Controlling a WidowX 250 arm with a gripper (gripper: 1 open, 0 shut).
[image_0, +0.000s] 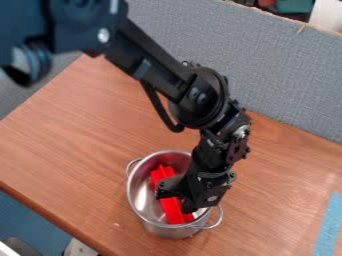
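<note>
A steel pot with two wire handles stands near the front edge of the wooden table. Red objects lie inside it, partly hidden by the black gripper, which is down at the pot's mouth over its right part. The gripper's fingers are dark and overlap; whether anything is between them is hard to see.
A grey padded wall runs along the back of the table. A light blue strip lies at the right edge. The left and right of the table are clear.
</note>
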